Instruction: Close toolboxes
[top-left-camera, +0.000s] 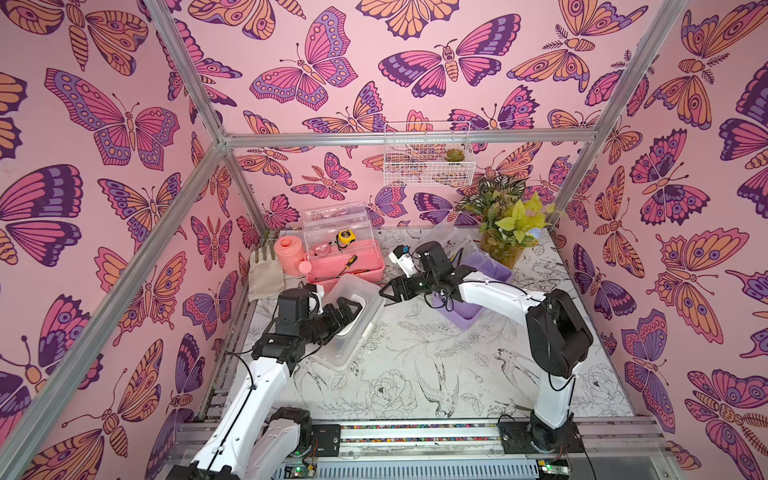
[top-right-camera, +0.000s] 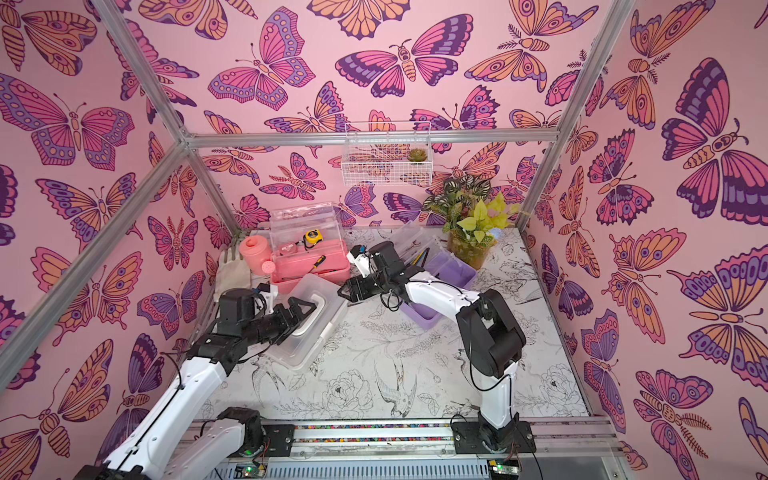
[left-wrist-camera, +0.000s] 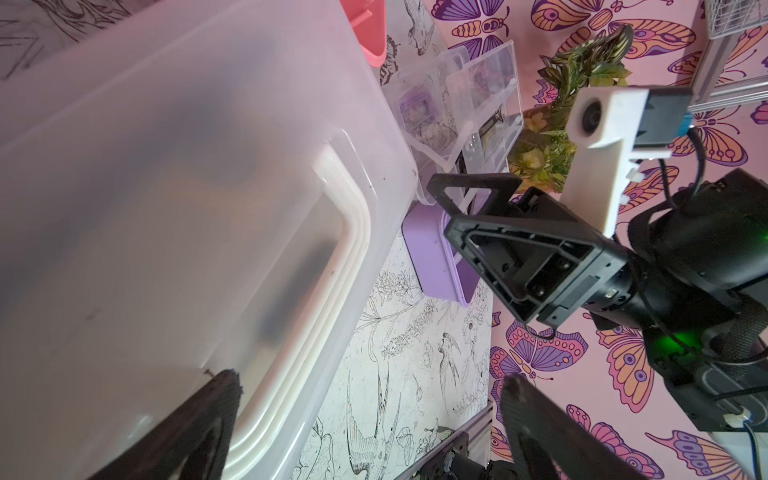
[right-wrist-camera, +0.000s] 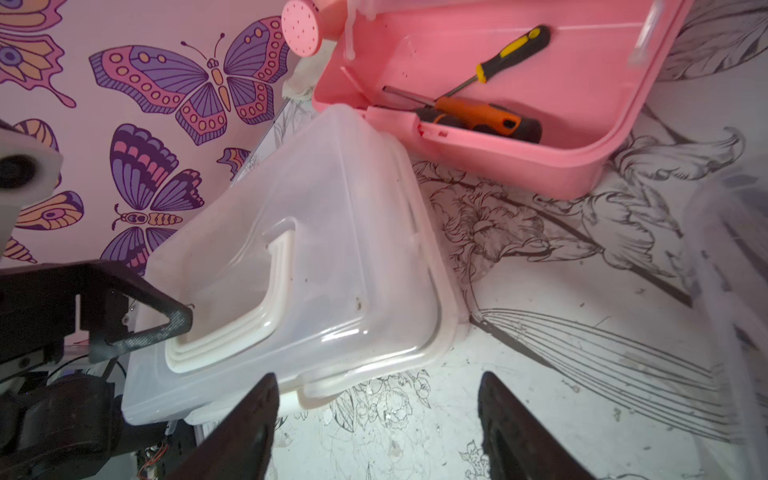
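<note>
A translucent toolbox (right-wrist-camera: 360, 280) with a white handle lies closed-looking near the table's middle; whether it is latched I cannot tell. My left gripper (top-left-camera: 340, 316) hovers over its top, open, with nothing between the fingers. Behind it stands a pink toolbox (right-wrist-camera: 576, 96) with its clear lid (top-left-camera: 334, 217) raised, screwdrivers inside and a yellow tape measure. At the right a purple toolbox (left-wrist-camera: 428, 256) has its clear lid (left-wrist-camera: 480, 96) up. My right gripper (top-left-camera: 392, 292) stands open between the clear box and the purple one, above the table, empty.
A pink watering can (top-left-camera: 289, 254) and cloth glove (top-left-camera: 265, 276) sit at the back left. A potted plant (top-left-camera: 504, 240) stands at the back right. A wire basket (top-left-camera: 428, 172) hangs on the back wall. The front table is clear.
</note>
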